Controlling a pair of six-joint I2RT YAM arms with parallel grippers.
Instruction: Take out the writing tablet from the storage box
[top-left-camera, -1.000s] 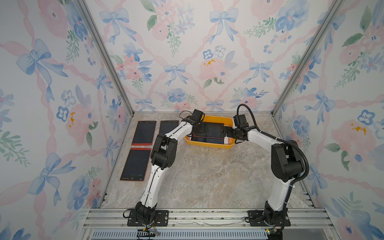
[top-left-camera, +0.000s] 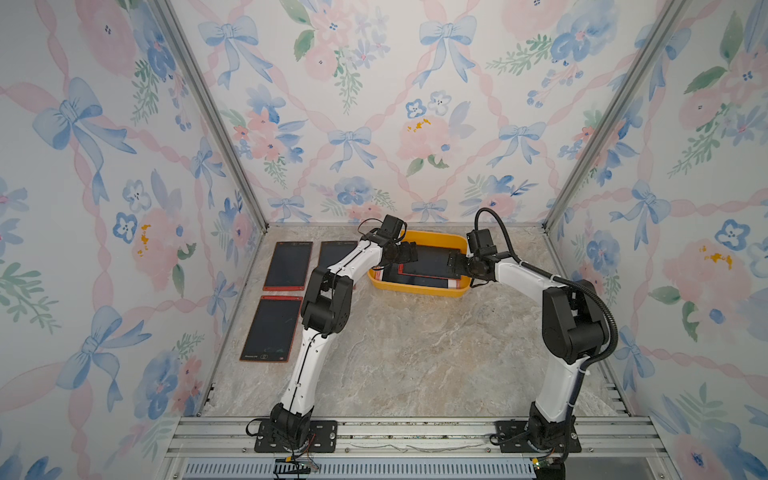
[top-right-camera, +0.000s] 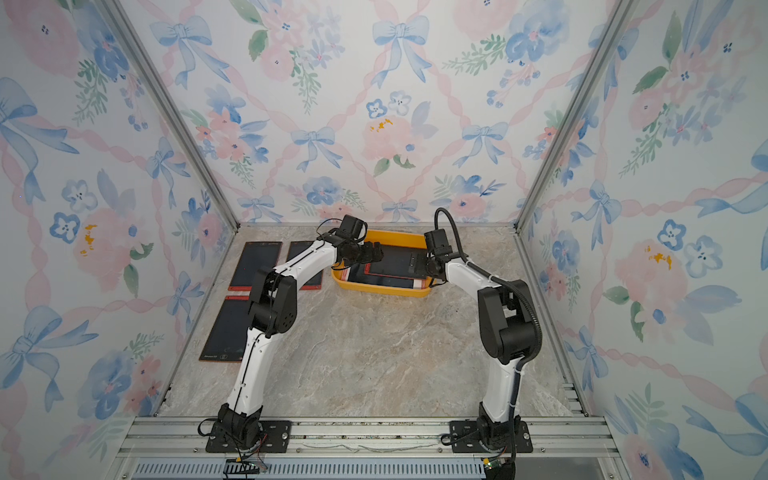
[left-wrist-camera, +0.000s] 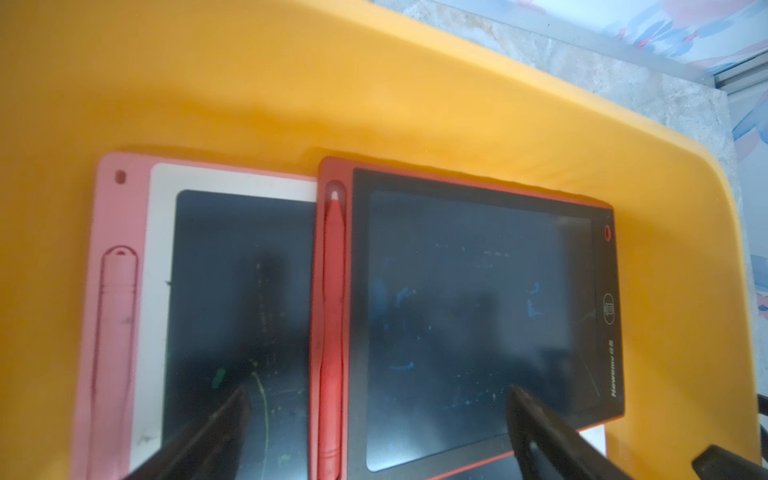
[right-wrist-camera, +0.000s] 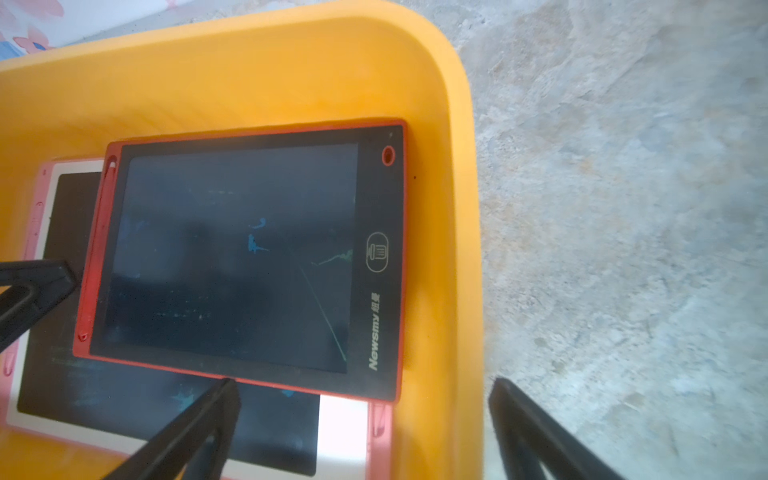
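Note:
In the yellow storage box (top-left-camera: 416, 290), a red-edged writing tablet (right-wrist-camera: 240, 256) lies on top of a pink-edged tablet (left-wrist-camera: 232, 264). The red one sits toward the box's right end, its stylus along its left side. Over the left part of the box my left gripper (top-left-camera: 408, 253) is open, with nothing held. My right gripper (top-left-camera: 457, 264), open as well, hangs over the box's right end. In the right wrist view its fingers (right-wrist-camera: 528, 436) spread to either side of the box's right wall, touching no tablet that I can see.
Three tablets lie on the left of the table: one at the back left (top-left-camera: 288, 265), another in front of it (top-left-camera: 272, 329), and a third (top-left-camera: 336, 253) partly behind my left arm. The table's front and middle (top-left-camera: 432, 352) are clear.
The red-edged tablet has slid right inside the box. My left gripper moved slightly left. The right arm looks still.

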